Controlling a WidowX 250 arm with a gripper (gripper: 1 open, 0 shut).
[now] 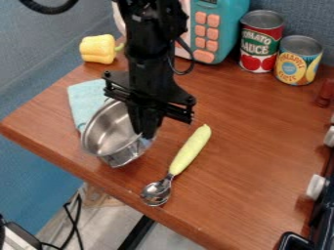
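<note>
My black gripper (146, 125) is over the steel pot (109, 143), its fingers down at the pot's right rim; whether they are shut on it is unclear. The pot sits tilted near the table's left front edge, partly hidden behind the gripper. A light blue cloth (84, 96) lies behind it. A spoon (156, 192) with a pale yellow handle lies to the right of the pot.
A tomato sauce can (260, 49), a yellow can (298, 64), a teal toy microwave (209, 34) and a yellow bell pepper (98, 49) stand at the back. Black appliance parts (308, 220) are at the right edge. The table's middle right is clear.
</note>
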